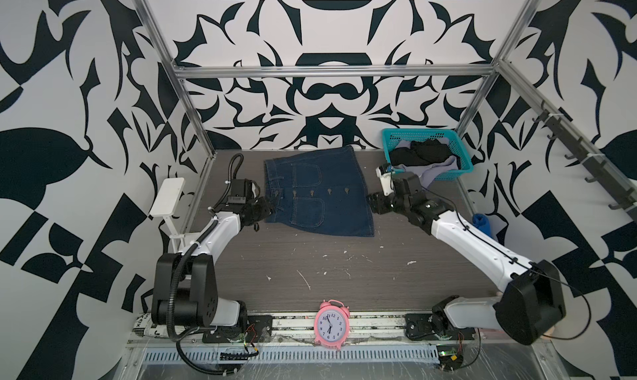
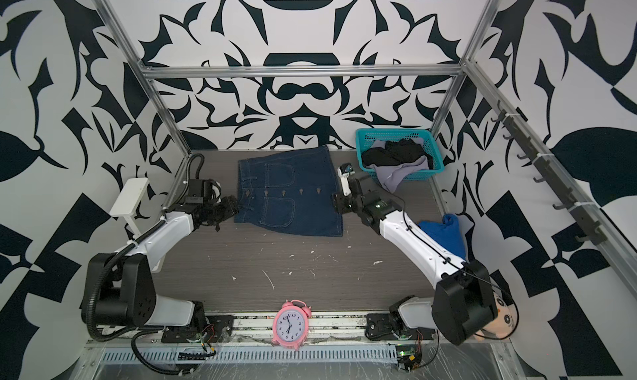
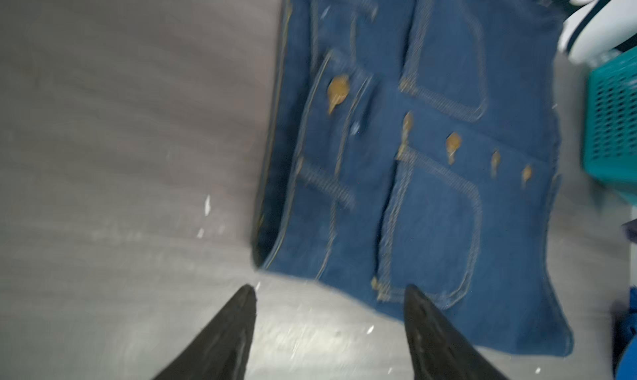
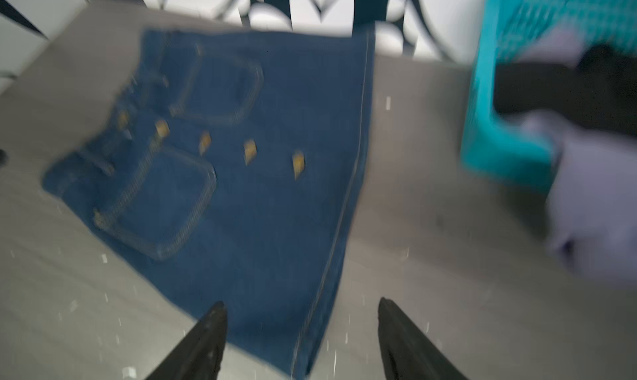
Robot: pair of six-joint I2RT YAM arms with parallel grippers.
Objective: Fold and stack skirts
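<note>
A dark blue denim skirt [image 1: 335,207] lies spread on the table, waistband to the left, hem to the right, with two patch pockets and a row of buttons. My left gripper [image 1: 264,208] is over the waistband end, fingers open and empty; in the left wrist view its fingertips [image 3: 235,313] sit beside the skirt's near edge. My right gripper [image 1: 377,203] hovers at the hem side, open with nothing between its fingers; in the right wrist view the skirt's near right corner [image 4: 298,340] lies between and beyond them.
A turquoise basket [image 2: 365,135] holding black and lilac cloth stands at the back right. A blue cloth [image 2: 441,234] lies at the right edge, and a pink clock [image 2: 290,325] beyond the front edge. The table's front half is clear apart from small scraps.
</note>
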